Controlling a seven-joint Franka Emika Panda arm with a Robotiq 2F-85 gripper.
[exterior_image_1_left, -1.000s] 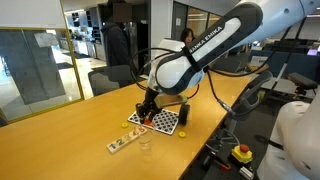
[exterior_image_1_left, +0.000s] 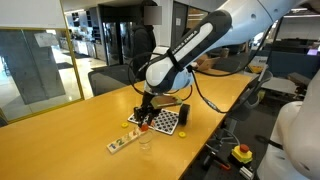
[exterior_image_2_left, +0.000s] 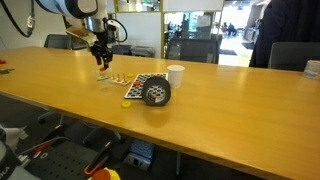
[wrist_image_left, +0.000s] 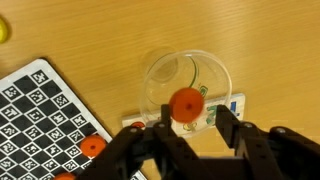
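A clear cup (wrist_image_left: 188, 62) stands on the wooden table below my gripper; it is also in exterior view 1, as a clear cup (exterior_image_1_left: 146, 144). An orange disc (wrist_image_left: 187, 105) shows over the near part of the cup, at my fingertips. It looks larger than the discs on the board, so it seems to sit above table height. My fingers (wrist_image_left: 228, 127) stand apart on either side of it. They are letting go of the disc. In exterior view 2 the orange disc (exterior_image_2_left: 102, 67) shows just below the gripper.
A black-and-white checkered board (wrist_image_left: 42, 125) with orange discs (wrist_image_left: 92, 146) lies beside the cup. A white strip (exterior_image_1_left: 124, 142) with small pieces is close by. A white cup (exterior_image_2_left: 176, 76) and a dark round object (exterior_image_2_left: 156, 92) stand farther off. The table's left half is clear.
The gripper has come down slightly toward the clear cup, the orange disc sinking with it over the last second. The cup, board and strip stay where they were.
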